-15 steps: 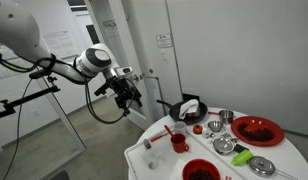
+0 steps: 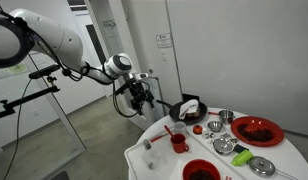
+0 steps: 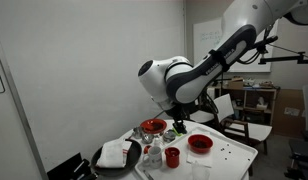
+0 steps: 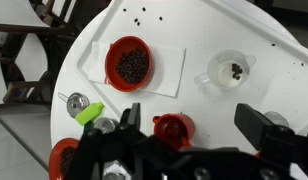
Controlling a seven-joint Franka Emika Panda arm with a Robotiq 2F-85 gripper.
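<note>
My gripper hangs above the white tray, its two dark fingers wide apart and nothing held between them. Lower in the wrist view, a red mug (image 4: 174, 130) shows near the gap between the fingers. A red bowl (image 4: 113, 62) of dark beans stands on a white paper at the upper left. To the upper right is a clear glass cup (image 4: 224, 70) with a few dark beans inside. In exterior view 1 the gripper (image 2: 142, 101) is high over the table's left side, apart from the red mug (image 2: 178, 146).
A large red plate (image 2: 278, 131) with dark contents, a black pan (image 2: 175, 112) with white cloth, metal pots (image 2: 226, 116) and a green-ended item (image 2: 261, 165) crowd the table's back and right. Loose beans lie on the tray (image 4: 194, 20). Much of the tray is clear.
The arm has shifted to the right and slightly down in exterior view 1, nearer the table. Objects on the table have not visibly moved.
</note>
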